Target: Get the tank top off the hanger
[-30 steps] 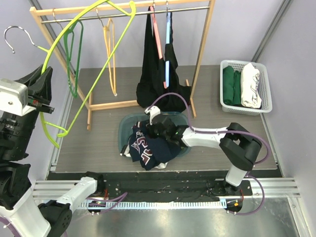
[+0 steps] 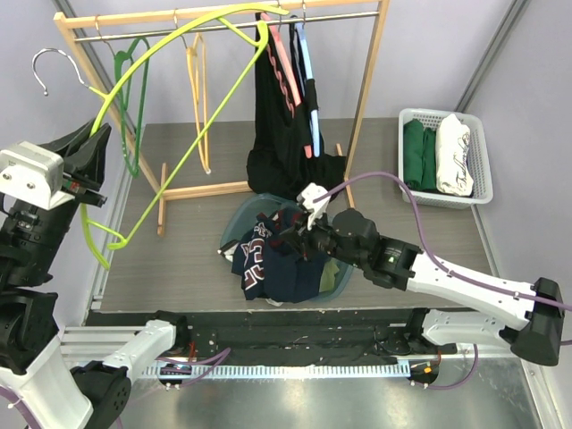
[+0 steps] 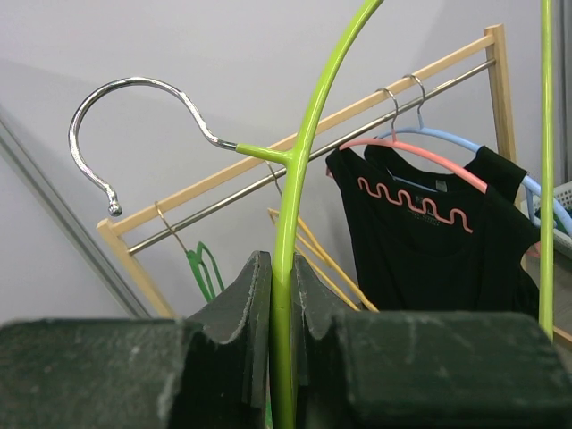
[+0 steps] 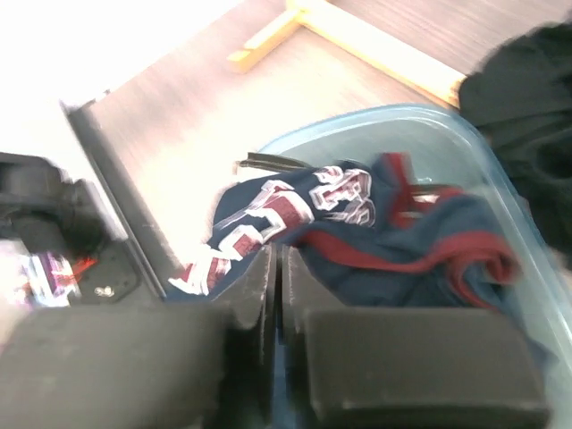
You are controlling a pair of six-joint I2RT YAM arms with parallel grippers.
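My left gripper (image 2: pixel 89 156) is shut on a lime green hanger (image 3: pixel 304 134), bare of clothing, held up in front of the rack at the left. My right gripper is shut over a blue bin (image 2: pixel 234 231), with nothing clearly between its fingers. A navy garment (image 2: pixel 268 259) with red trim and lettering lies heaped in the bin beneath it. Black tops (image 3: pixel 402 241) hang on pink and blue hangers at the rack's right. The right wrist view is blurred.
The wooden rack (image 2: pixel 365 71) also holds green (image 2: pixel 125 116) and yellow (image 2: pixel 198 107) hangers. A grey basket (image 2: pixel 484 161) with folded clothes stands at the right. Floor shows around the bin.
My right gripper has moved right and toward the front, its arm swinging right. The lime hanger in my left gripper has shifted slightly to the right.
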